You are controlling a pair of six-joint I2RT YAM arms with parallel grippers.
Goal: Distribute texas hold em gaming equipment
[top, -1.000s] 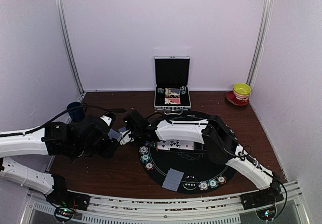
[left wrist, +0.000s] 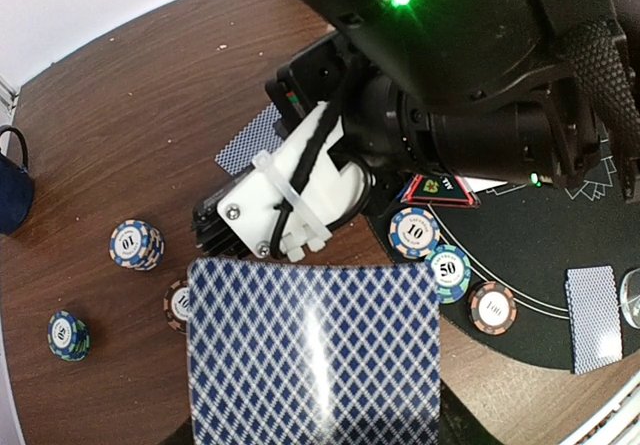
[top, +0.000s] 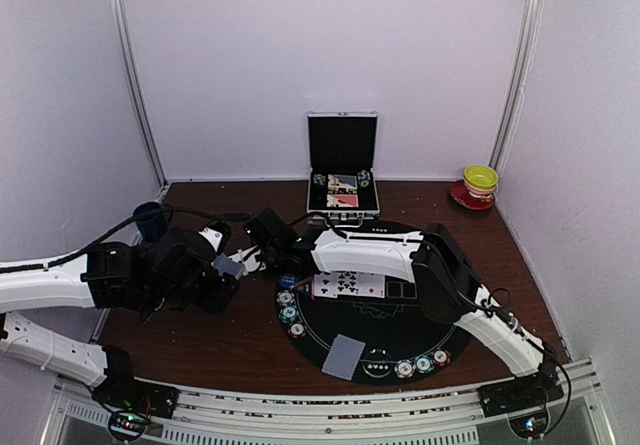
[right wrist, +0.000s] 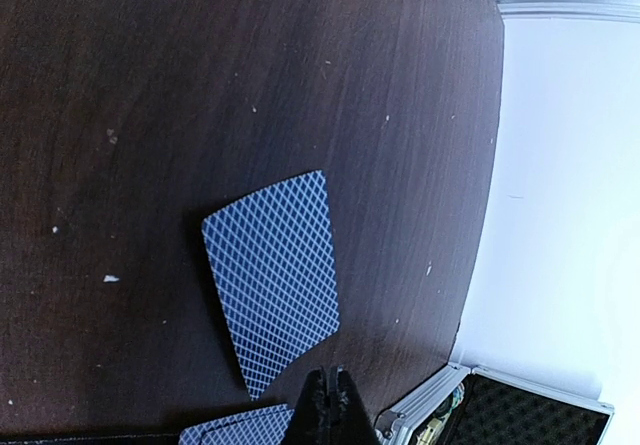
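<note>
My left gripper (top: 222, 273) is shut on blue-backed playing cards (left wrist: 315, 355), which fill the lower middle of the left wrist view; their edges hide how many there are. My right gripper is shut, with nothing visible between its fingertips. It is close to the held cards, whose edge (right wrist: 235, 429) enters at the bottom of the right wrist view. Beyond them, a loose blue-backed card (right wrist: 272, 275) is seen against the wood. On the black mat (top: 340, 340) lie face-up cards (top: 348, 284) and a face-down card (top: 344, 357).
Chips (top: 422, 363) line the mat's near edge, and chip stacks (left wrist: 136, 245) stand on the wood at left. An open case (top: 343, 201) is at the back, stacked bowls (top: 480, 178) at back right, a dark mug (top: 151, 222) behind the left arm. Both arms crowd the left middle.
My right gripper and forearm have shifted slightly, uncovering a blue chip at the mat's left edge. The left arm looks still, with the cards held in its gripper.
</note>
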